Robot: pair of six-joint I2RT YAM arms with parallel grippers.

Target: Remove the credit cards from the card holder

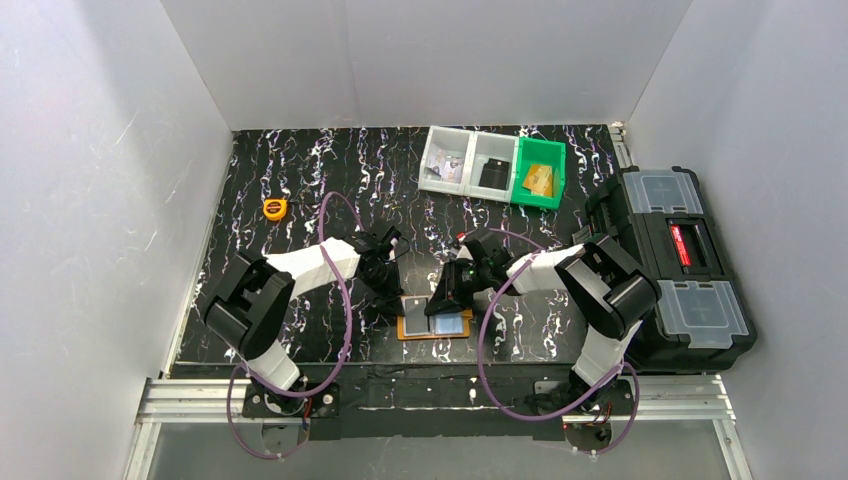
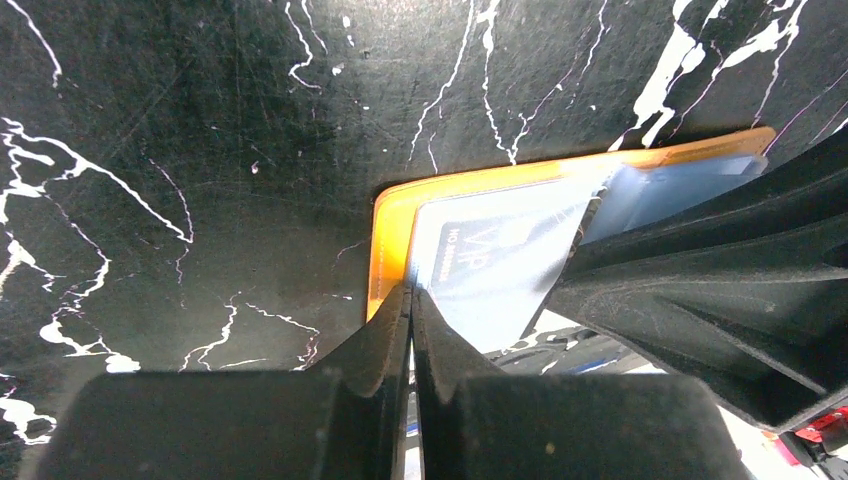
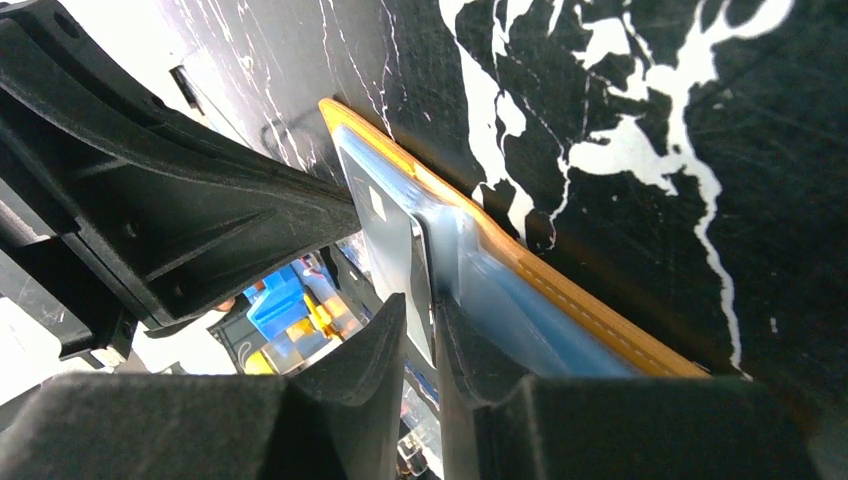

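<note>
The orange card holder (image 1: 434, 335) lies open on the dark marbled table, with clear pockets. In its left pocket a pale grey card (image 2: 495, 250) shows faint lettering. My left gripper is shut at the holder's left edge; whether the thin edge is pinched between its fingertips cannot be made out. Over the holder's middle, my right gripper is part open, its fingers standing around the raised edge of the card (image 3: 385, 235). The right pocket (image 1: 449, 323) looks bluish and is partly hidden by the right gripper.
White and green bins (image 1: 541, 150) with small items stand at the back. A yellow tape measure (image 1: 275, 209) lies at the left, and a black toolbox (image 1: 690, 270) fills the right side. Bare table surrounds the holder.
</note>
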